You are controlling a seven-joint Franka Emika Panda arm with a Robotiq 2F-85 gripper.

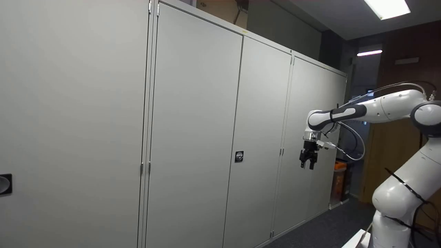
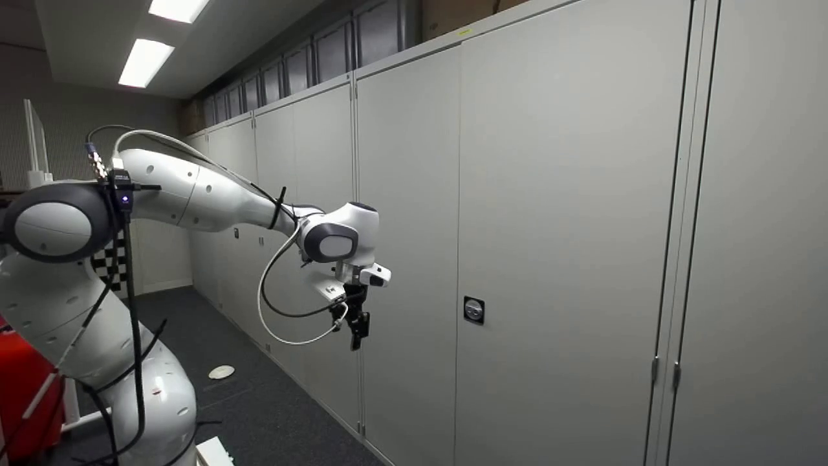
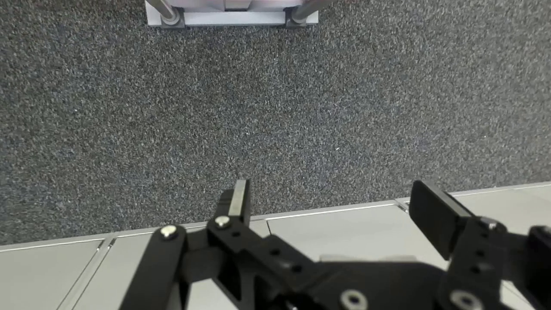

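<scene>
My black gripper (image 1: 307,166) points down in the air in front of a row of grey metal cabinets (image 1: 194,103). Its fingers stand open, and in the wrist view only carpet, cabinet fronts and part of a metal-footed stand show beyond the two spread fingers (image 3: 434,217). A round lock handle (image 2: 474,310) in a dark square plate sits on the cabinet door, to the right of the gripper in exterior view 2. The cabinet doors in view are closed. No contact between gripper and cabinet shows.
Dark carpet (image 3: 279,103) lies clear below. An orange-topped bin (image 1: 339,177) stands past the cabinets' far end. A white disc (image 2: 221,372) lies on the floor, and something red (image 2: 31,388) is behind the arm. Cables loop loosely along the arm.
</scene>
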